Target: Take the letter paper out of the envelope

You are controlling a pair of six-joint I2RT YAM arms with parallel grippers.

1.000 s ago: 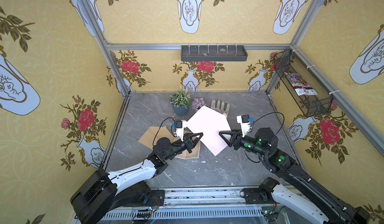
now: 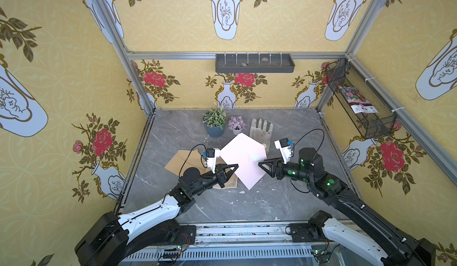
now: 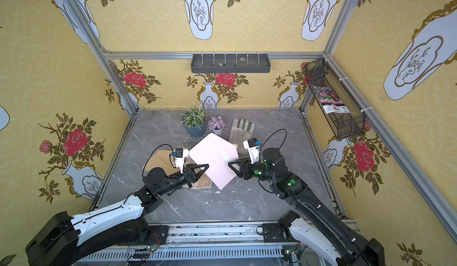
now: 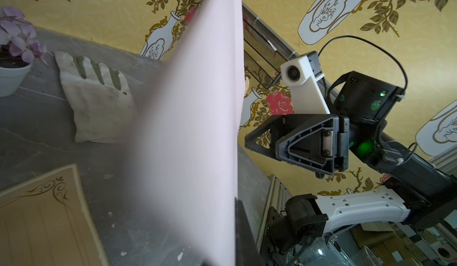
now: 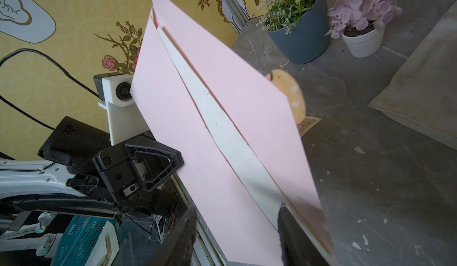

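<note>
A pink envelope [image 2: 242,159] hangs tilted above the table, its edge pinched in my left gripper [image 2: 236,167], which is shut on it. From the right wrist view its mouth gapes a little, and pale letter paper [image 5: 219,123] shows as a strip between the two pink sides. A round tan disc [image 5: 288,94] sits at the envelope's far edge. My right gripper [image 2: 264,168] is part open at the mouth side. Its fingers [image 5: 295,237] are blurred low in the right wrist view, one overlapping the mouth. Contact with the paper cannot be made out.
A brown envelope [image 2: 183,162] and a decorated tan sheet [image 4: 47,218] lie on the table beneath. Behind stand a blue-potted plant [image 2: 215,125], a small pink-flowered pot [image 2: 236,124] and a work glove [image 2: 254,128]. Front and right of the table are clear.
Over the last second my right gripper moved a little to the left. The left gripper swung slightly left and to the front, carrying the envelope with it.
</note>
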